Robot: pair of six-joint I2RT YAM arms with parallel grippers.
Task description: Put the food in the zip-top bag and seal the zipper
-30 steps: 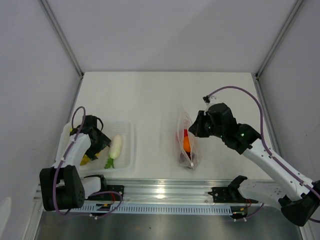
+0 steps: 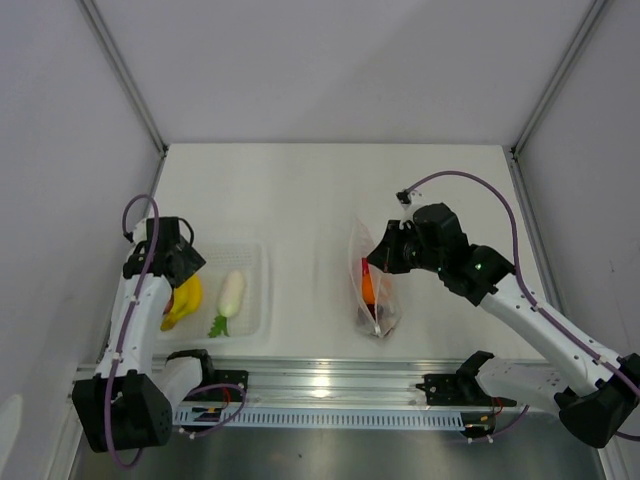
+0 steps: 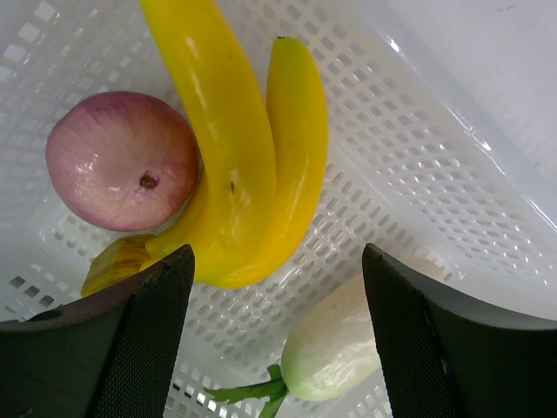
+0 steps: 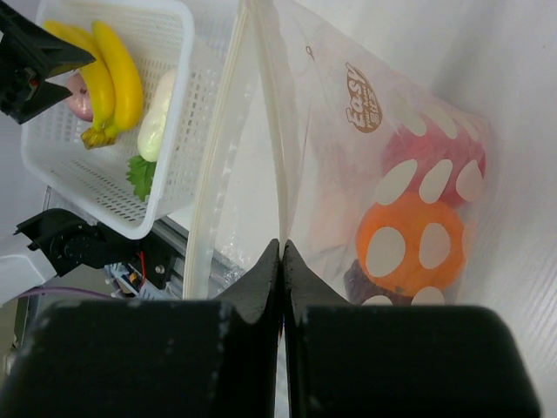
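Above the white basket point(image 2: 265, 290) at the left, my left gripper hangs with its fingers apart and nothing between them. Below it in the left wrist view lie yellow bananas point(image 3: 235, 165), a reddish-purple onion point(image 3: 122, 161) and a pale vegetable with green leaves point(image 3: 335, 344). The clear zip top bag point(image 4: 326, 165) stands to the right of the basket, its mouth spread. Inside it show an orange item point(image 4: 409, 248) and a red one point(image 4: 435, 161). My right gripper is shut on the bag's edge, which runs up from its fingertips.
Bare white table point(image 2: 300, 200) lies behind and between the basket and the bag. A metal rail point(image 2: 320, 375) runs along the front edge, and a grey wall point(image 2: 60, 200) stands close to the left arm.
My left gripper has moved left and shifted over the basket, uncovering more of the bananas. The right gripper and the bag's upper edge have shifted slightly left.
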